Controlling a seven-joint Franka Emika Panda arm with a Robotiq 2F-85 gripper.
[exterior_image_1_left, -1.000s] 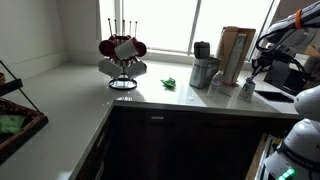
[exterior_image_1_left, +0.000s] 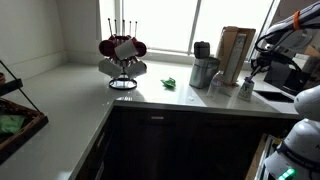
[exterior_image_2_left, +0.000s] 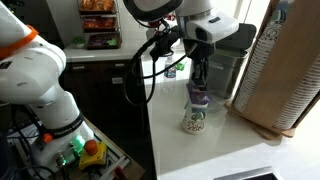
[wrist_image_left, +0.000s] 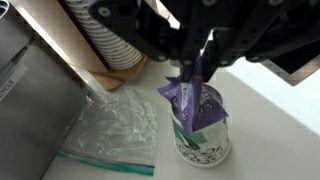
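Note:
My gripper is shut on a purple packet (wrist_image_left: 199, 108), seen from above in the wrist view. The packet stands at the mouth of a white patterned cup (wrist_image_left: 204, 151), its lower part covering some of the opening. From the side, the purple packet (exterior_image_2_left: 198, 98) shows directly over the cup (exterior_image_2_left: 193, 123), which is upright on the counter. Whether the packet's lower end is inside the rim is hard to tell. Small at the right of exterior view 1 is the same cup (exterior_image_1_left: 246, 91), below the arm.
A clear zip bag (wrist_image_left: 112, 128) lies beside the cup. Close by stand a tall brown slatted block (exterior_image_2_left: 275, 75) and a grey bin (exterior_image_1_left: 204, 73). Farther off are a green cloth (exterior_image_1_left: 168, 83) and a mug rack (exterior_image_1_left: 123, 82). Much of the left counter is bare.

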